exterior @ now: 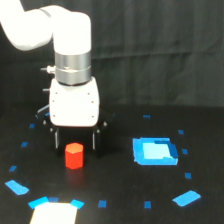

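Note:
A small red block (74,156) sits on the dark table, left of the middle. My gripper (77,144) hangs down just above and around it in the picture, with one finger to each side. The fingers stand open, wider than the block, and dark gaps show between the block and both fingers. Whether the fingertips are level with the block or behind it, I cannot tell from this single view.
A blue-bordered square with a white centre (156,151) lies to the right. Blue tape pieces (186,198) mark the table. A whitish object (53,214) is cut off at the bottom edge. Between the block and the square the table is clear.

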